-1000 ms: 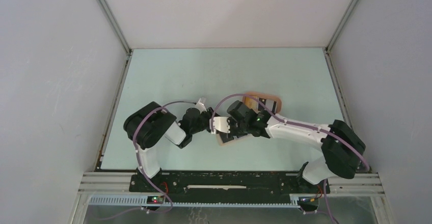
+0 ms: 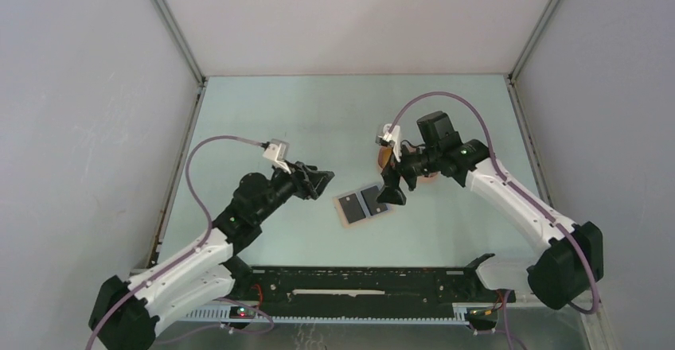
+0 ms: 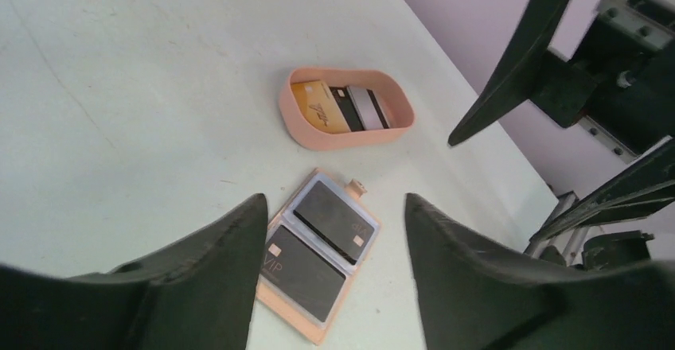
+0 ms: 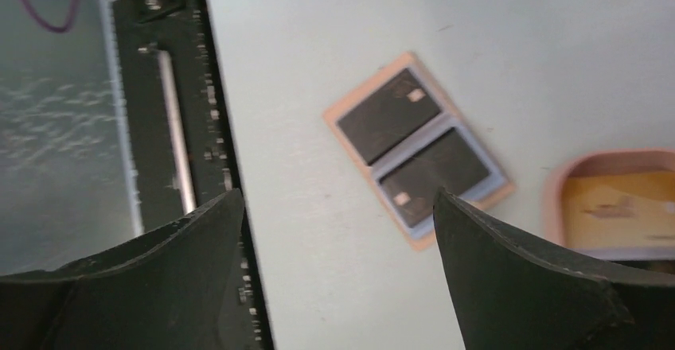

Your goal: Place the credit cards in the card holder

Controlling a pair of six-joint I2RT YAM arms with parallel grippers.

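Two dark cards, one marked VIP [image 3: 301, 278] and a second black card [image 3: 330, 216], lie flat in the two slots of the tan card holder [image 3: 288, 310]. Beyond it, a pink oval box [image 3: 350, 139] contains several cards, with a yellow card [image 3: 320, 107] on its left. My left gripper [image 2: 326, 184] hovers left of the holder, its fingers apart and nothing between them. Over the holder's right side is my right gripper [image 2: 398, 195]; its fingers [image 4: 509, 278] are spread wide and empty. From above, the right arm covers much of the box.
A small tab sticks out at the holder's edge. The pale table [image 2: 271, 115] is clear at the back and left. A black rail [image 2: 342, 286] runs along its front edge. Both arms hang close to the middle.
Both grippers have moved apart from over the holder, the left to the left and the right to the right. The holder with its dark cards now shows plainly; the box is more covered.
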